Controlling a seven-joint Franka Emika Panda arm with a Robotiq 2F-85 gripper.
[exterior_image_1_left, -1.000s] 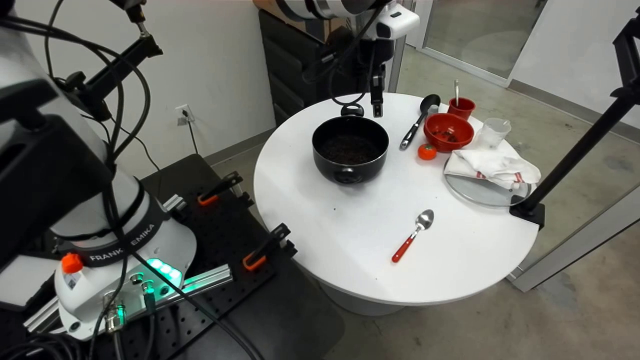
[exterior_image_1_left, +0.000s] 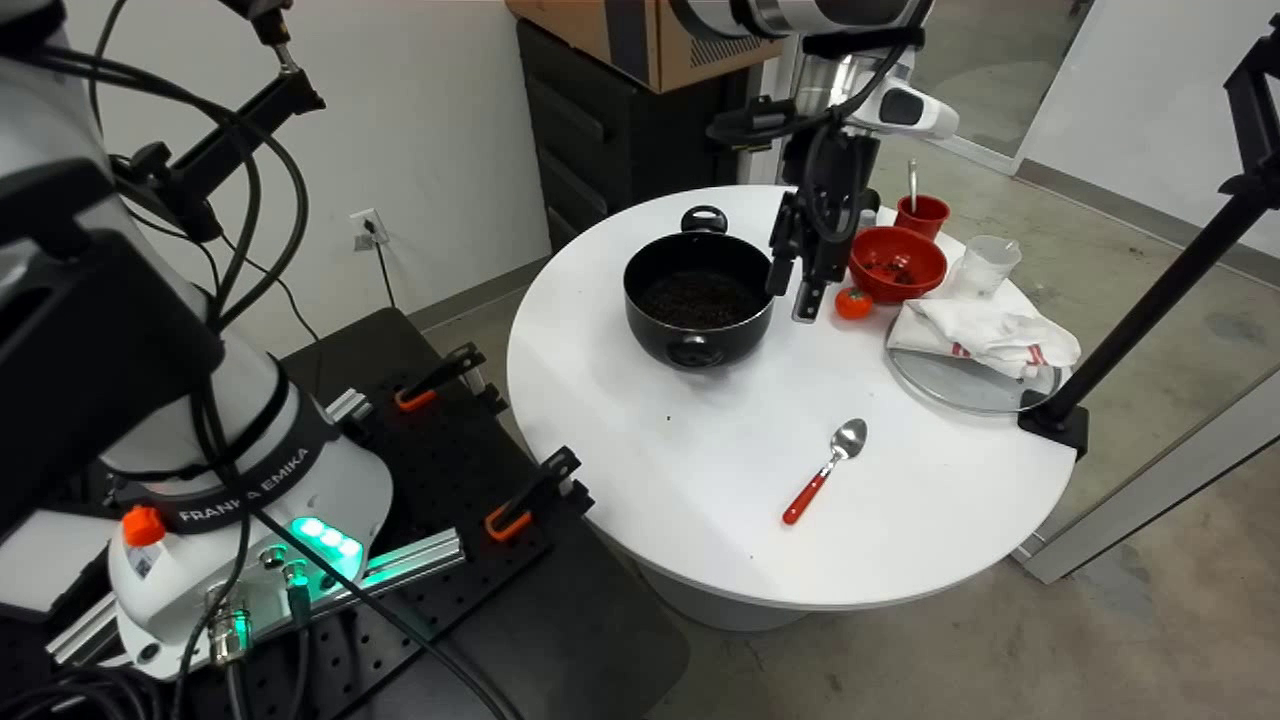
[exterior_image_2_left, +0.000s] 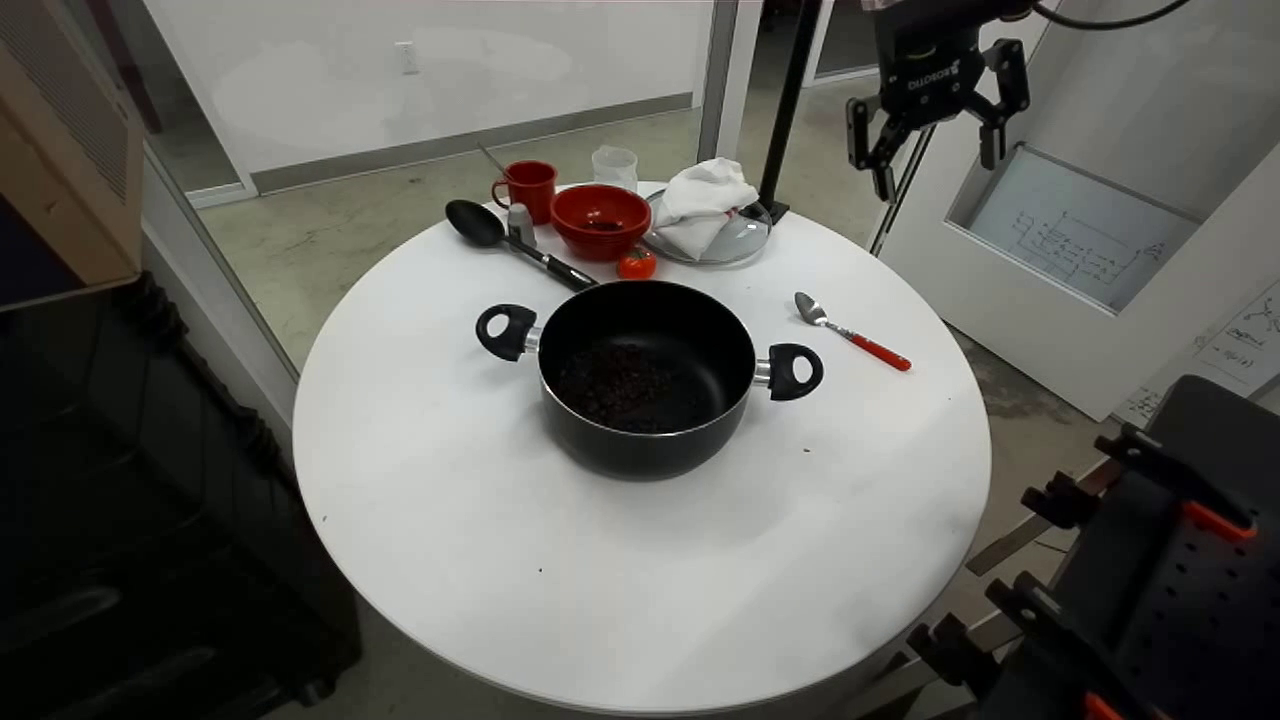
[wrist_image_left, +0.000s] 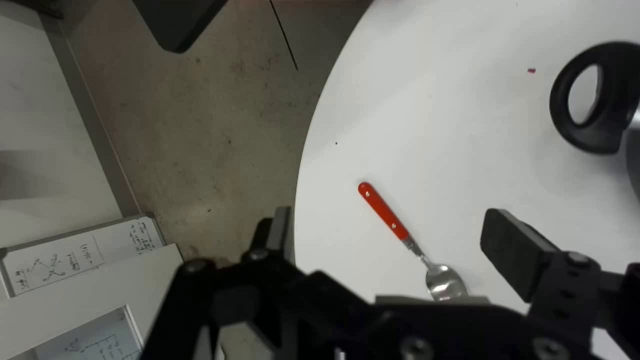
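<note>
My gripper (exterior_image_2_left: 938, 168) hangs open in the air above the table's far right side in exterior view 2, with nothing between its fingers. In the wrist view, a small spoon with a red handle (wrist_image_left: 384, 210) shows below, between the widely parted fingers; part of its metal bowl is covered by the gripper body. The spoon (exterior_image_1_left: 828, 469) lies flat on the white table, apart from other things. A black two-handled pot (exterior_image_2_left: 648, 450) stands on the table with dark bits on its bottom.
At the table's far edge are a red bowl (exterior_image_2_left: 600, 228), a red mug (exterior_image_2_left: 530, 190), a tomato (exterior_image_2_left: 636, 263), a black ladle (exterior_image_2_left: 477, 224), a clear cup (exterior_image_2_left: 614, 168) and a white towel (exterior_image_2_left: 699, 198) on a glass lid (exterior_image_2_left: 741, 244). The table's near half is clear.
The arm has swung rightward in exterior view 1, from behind the pot to between the camera and the ladle, which it now hides. The objects on the table have not moved.
</note>
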